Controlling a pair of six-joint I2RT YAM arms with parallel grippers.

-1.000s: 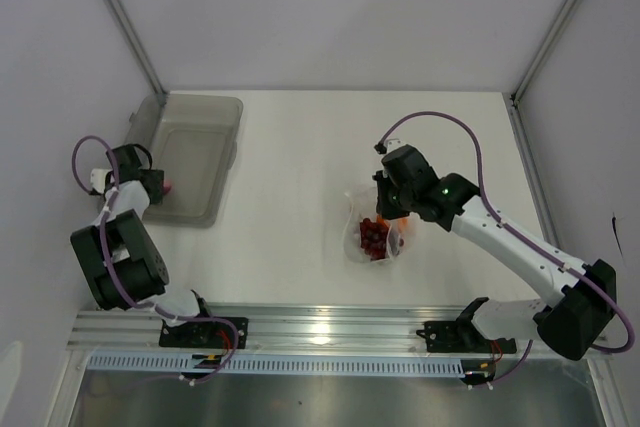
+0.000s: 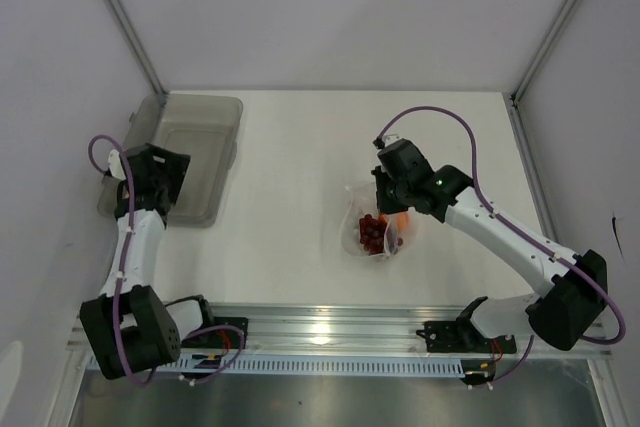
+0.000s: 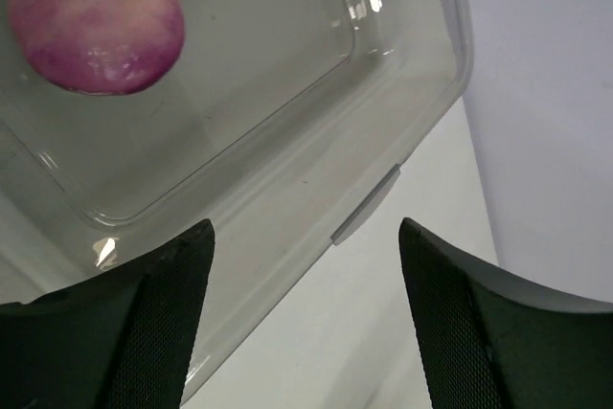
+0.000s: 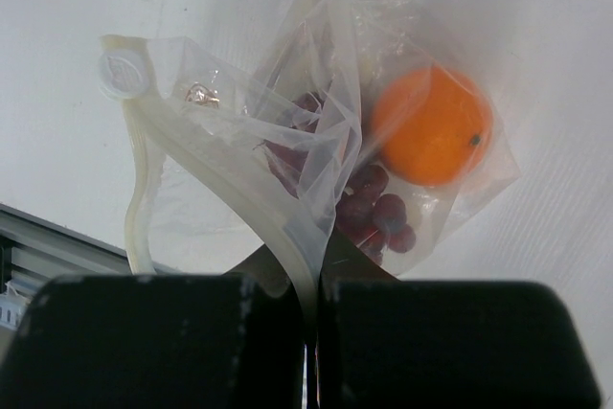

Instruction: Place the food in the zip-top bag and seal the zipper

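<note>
A zip top bag (image 2: 364,237) sits right of centre on the table, holding red grapes (image 4: 369,213) and an orange (image 4: 431,126). My right gripper is shut on the bag's zipper edge, which runs between its fingers. My left gripper is parted, empty, over the plastic tray (image 2: 200,172) at the left. A pink-purple round food (image 3: 96,26), perhaps an onion, lies inside the tray; in the top view the left arm hides it.
The table's middle (image 2: 285,167) between tray and bag is clear. Walls and metal rails border the table at back and sides, with a rail along the front.
My left arm has extended and shifted rightward over the tray, covering the pink food in the top view. The right arm and bag have moved very slightly.
</note>
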